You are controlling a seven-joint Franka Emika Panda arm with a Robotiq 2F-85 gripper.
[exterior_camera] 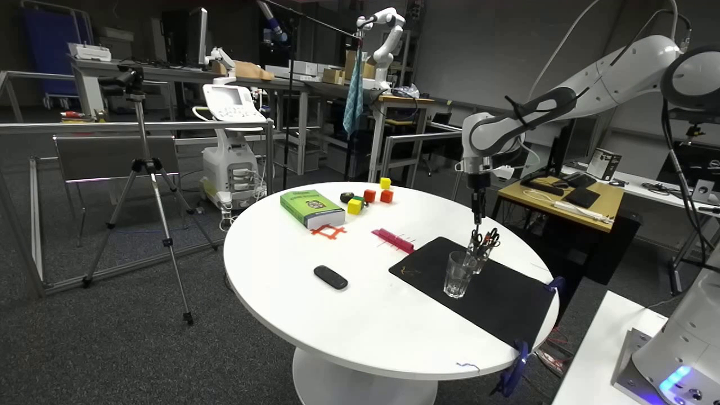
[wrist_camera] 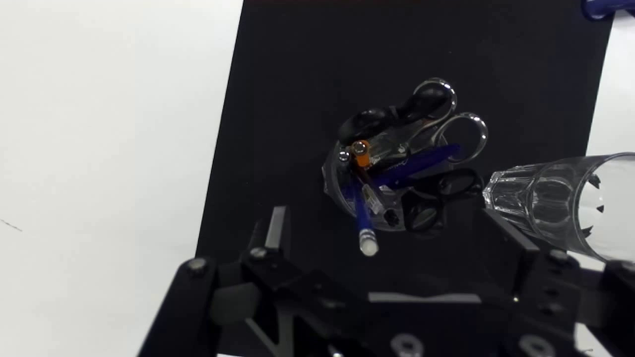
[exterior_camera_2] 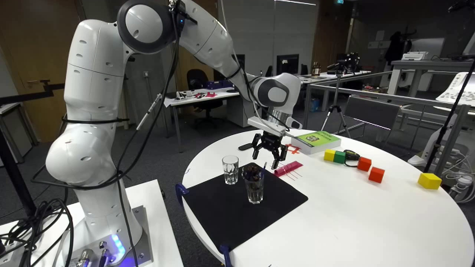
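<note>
My gripper is open, pointing down, with its fingers wide apart and nothing held between them. Below it stands a glass point(exterior_camera_2: 255, 195) filled with scissors point(wrist_camera: 440, 98) and pens. From this glass a blue pencil point(wrist_camera: 361, 217) leans out, its white eraser end towards the gripper in the wrist view. An empty clear glass point(exterior_camera: 458, 277) stands beside the filled one; in the wrist view it shows at the right. Both glasses rest on a black mat point(exterior_camera: 503, 307). In exterior view 2 the gripper appears above and behind the filled glass.
A pink holder point(exterior_camera: 393, 240) with thin sticks lies off the mat. Farther away are a thick green book point(exterior_camera: 311, 207), a black remote point(exterior_camera: 331, 277), a red frame point(exterior_camera: 328, 232) and several coloured cubes point(exterior_camera_2: 376, 174). Blue clamps point(exterior_camera: 518, 368) grip the table edge. Much of the white table is bare.
</note>
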